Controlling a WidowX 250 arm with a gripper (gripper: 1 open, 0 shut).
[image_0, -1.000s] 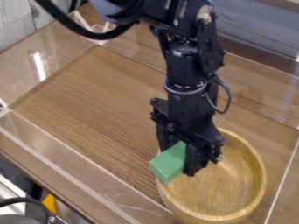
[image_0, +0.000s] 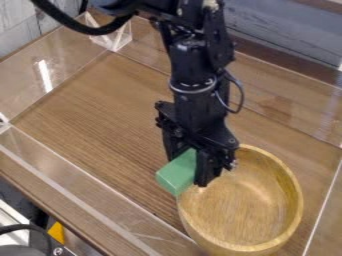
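Observation:
My black gripper (image_0: 195, 151) is shut on a green block (image_0: 177, 176), holding it at the left rim of a round wooden bowl (image_0: 261, 210). The block is slightly tilted and overhangs the rim's upper left. The gripper's fingers are partly hidden by its own body.
The wooden tabletop (image_0: 94, 130) is clear to the left and behind, with clear plastic edging along its sides. A cable and some small items lie beyond the table at the lower left.
My gripper has moved slightly left and up with the green block, staying at the bowl's left rim.

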